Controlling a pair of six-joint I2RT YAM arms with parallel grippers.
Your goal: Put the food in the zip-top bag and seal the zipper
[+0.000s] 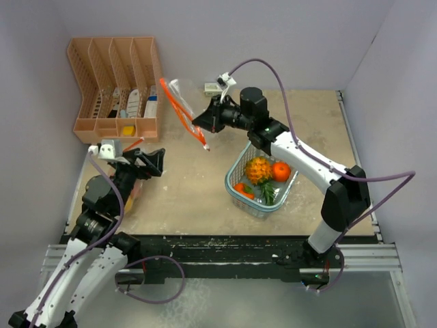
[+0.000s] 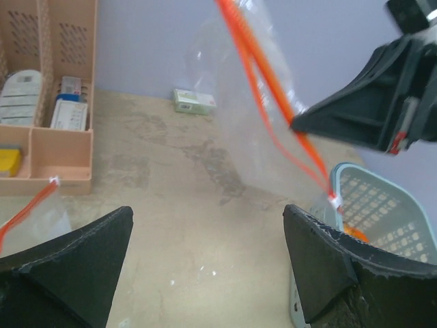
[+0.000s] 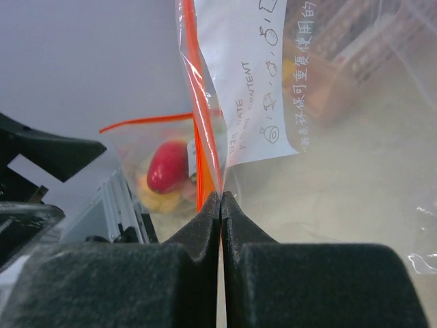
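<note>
Shut on the orange-edged mouth of a clear zip bag (image 3: 252, 89), my right gripper holds it up above the table; the bag hangs with printed writing on it. My left gripper stands open with nothing between its fingers, left of the held bag in the top view. A second clear bag with an orange zipper (image 3: 153, 121) rests at the table's left, with a red item (image 3: 168, 166) and yellow food in it, mostly behind the left arm in the top view. In the basket (image 1: 235, 184) lie a pineapple (image 1: 258, 169) and orange-coloured foods (image 1: 280, 171).
At the back left stands a tan divided organizer (image 1: 113, 68) holding several small items, including a yellow block (image 1: 128, 130). A small box (image 1: 213, 89) lies by the back wall. The table's middle is bare.
</note>
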